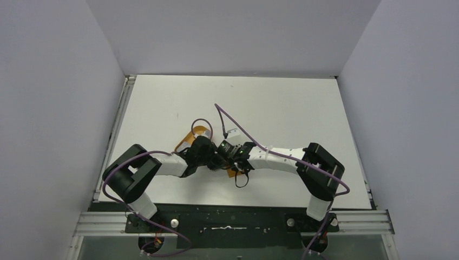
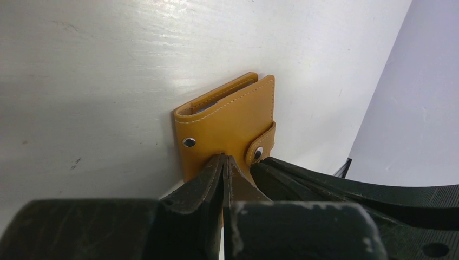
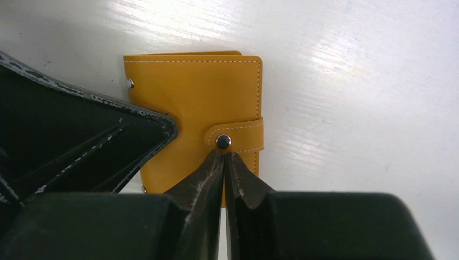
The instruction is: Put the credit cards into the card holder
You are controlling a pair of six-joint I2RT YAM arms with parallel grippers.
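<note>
The tan leather card holder [image 3: 189,97] lies on the white table, its strap [image 3: 238,135] folded over the front with the snap at its end. Inside its gaping top edge, the left wrist view shows a thin greyish edge [image 2: 207,107]. My right gripper is shut, its tips right at the strap's snap, nothing showing between them. My left gripper is shut as well, its tips against the holder's front, left of the snap. Whether the tips press on the leather is hard to tell. From above, both arms hide most of the holder.
An orange tray [image 1: 202,128] with whitish items in it stands behind my left gripper, partly covered. Both grippers are close together, nearly touching. The table [image 1: 281,108] is clear at the back and right.
</note>
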